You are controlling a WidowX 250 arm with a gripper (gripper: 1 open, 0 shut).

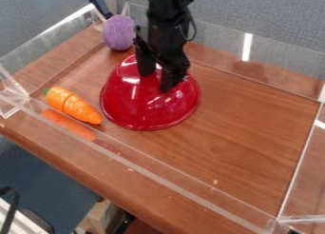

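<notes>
My black gripper [158, 67] hangs from the top middle over a glossy red dome-shaped object [150, 107], like an upturned bowl or lid, with its fingers down at the dome's upper part. The dark fingers overlap each other and the red surface, so I cannot tell whether they are open or shut. An orange toy carrot [72, 105] lies to the left of the dome. A purple round object [118, 33], perhaps a toy eggplant, is behind it at the upper left.
Clear walls [288, 222] enclose the wooden tabletop [241, 143]. The right half of the table is bare. A second orange shape shows below the carrot at the front wall, possibly a reflection.
</notes>
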